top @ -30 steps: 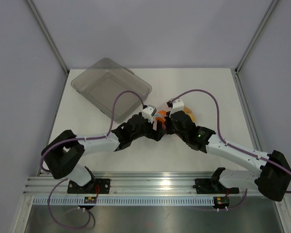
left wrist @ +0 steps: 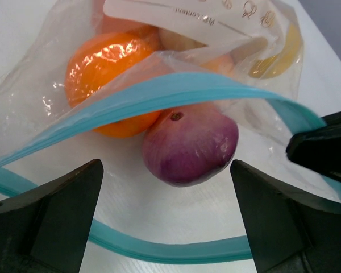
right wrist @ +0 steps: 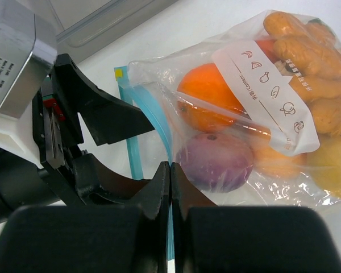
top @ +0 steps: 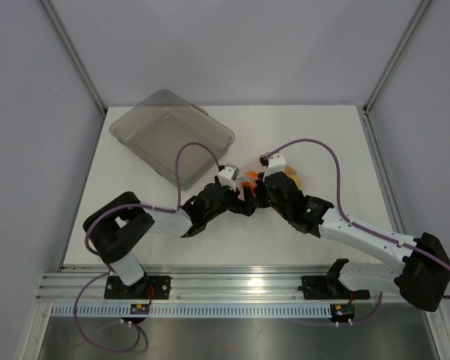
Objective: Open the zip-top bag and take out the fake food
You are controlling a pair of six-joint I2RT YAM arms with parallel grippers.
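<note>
The zip bag (right wrist: 247,170) lies in the middle, its blue zip edge (left wrist: 159,94) parted into an opening. Inside show a purple food, orange ones and, in the right wrist view, brown and yellow pieces (right wrist: 310,57). My left gripper stands open at the bag's mouth, facing the purple piece, with nothing clearly held. My right gripper is shut on the blue zip edge at the bag's side.
A clear plastic bin (top: 169,131) sits at the back left. White table surface (top: 322,127) is free at the back right and front. The two arms stand close together over the bag.
My left arm has shifted slightly, its elbow moving toward the back and the gripper a little right. The right arm looks unmoved.
</note>
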